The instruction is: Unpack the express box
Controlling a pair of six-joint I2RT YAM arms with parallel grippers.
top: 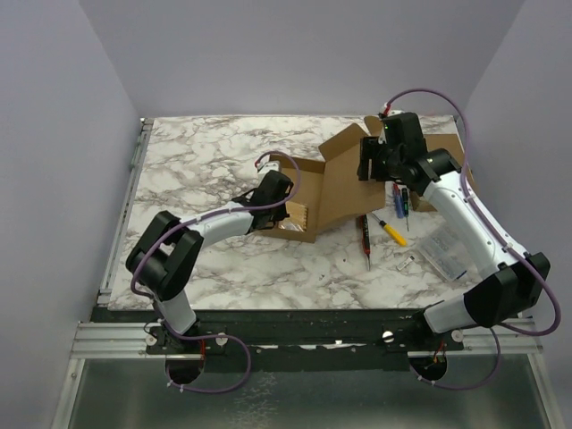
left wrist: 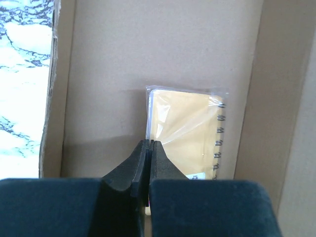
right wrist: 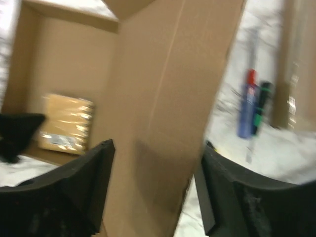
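Note:
An open cardboard box [top: 299, 179] sits mid-table, its lid flap [top: 340, 192] folded out to the right. Inside lies a bagged spiral notebook [left wrist: 185, 128]. My left gripper is shut at the notebook's left edge; whether anything is pinched there is unclear. My right gripper is part open at the lid flap, which runs between its fingers in the blurred right wrist view.
Screwdrivers [top: 365, 241], a yellow tool [top: 393, 232], markers [top: 399, 201] and a clear plastic case [top: 442, 252] lie right of the box. More cardboard [top: 442, 147] stands at back right. The left side is clear.

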